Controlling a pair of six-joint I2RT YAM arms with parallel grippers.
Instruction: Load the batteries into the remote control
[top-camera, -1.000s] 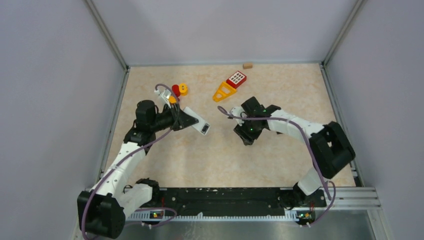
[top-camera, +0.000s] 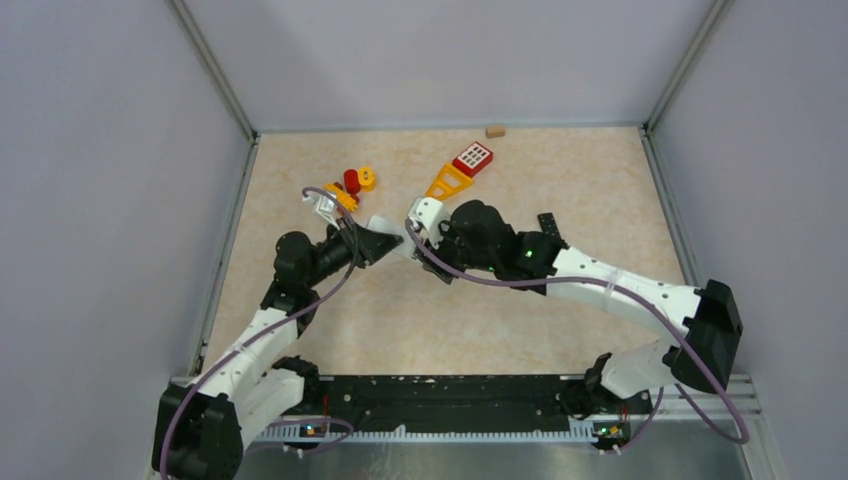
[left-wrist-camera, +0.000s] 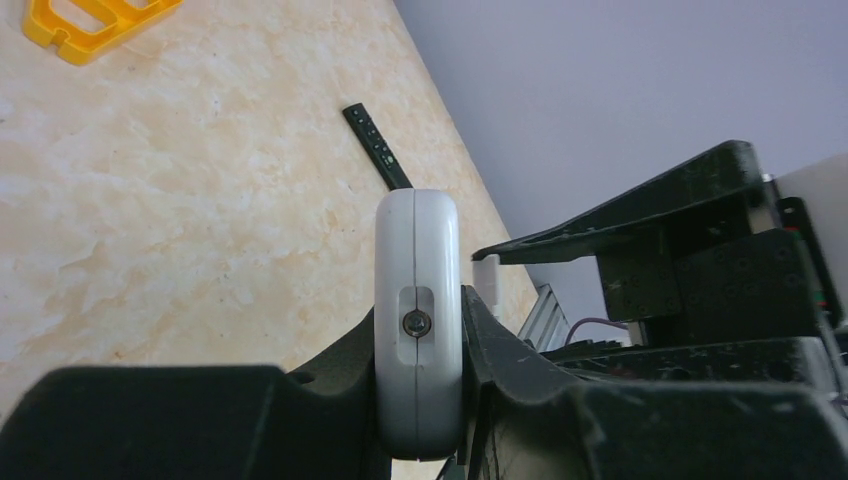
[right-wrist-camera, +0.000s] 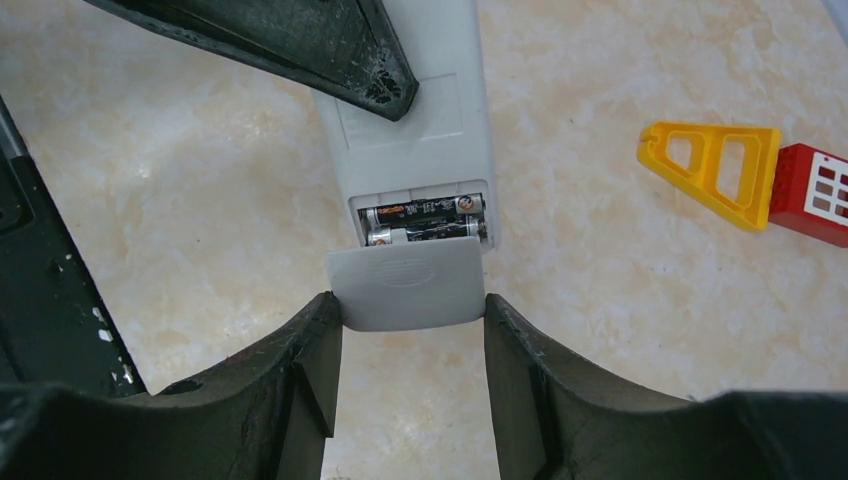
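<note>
The white remote (top-camera: 382, 228) (left-wrist-camera: 416, 270) (right-wrist-camera: 410, 150) is held in my left gripper (top-camera: 369, 241), which is shut on it. Its battery bay shows two black-and-silver batteries (right-wrist-camera: 420, 210) lying side by side in the right wrist view. My right gripper is shut on the white battery cover (right-wrist-camera: 405, 280), held at the bay's open end and partly overlapping it in that view. In the top view the two grippers meet near the middle of the table, and the right one hides part of the remote.
A yellow frame (top-camera: 446, 183) and a red block (top-camera: 472, 158) lie at the back centre, yellow and red toys (top-camera: 366, 178) at the back left, a dark bar (top-camera: 547, 222) at the right, a small wooden block (top-camera: 495, 131) at the back edge. The front of the table is clear.
My right gripper has moved left up to the remote's end, now covering it in the top view. The left gripper and remote have shifted only slightly.
</note>
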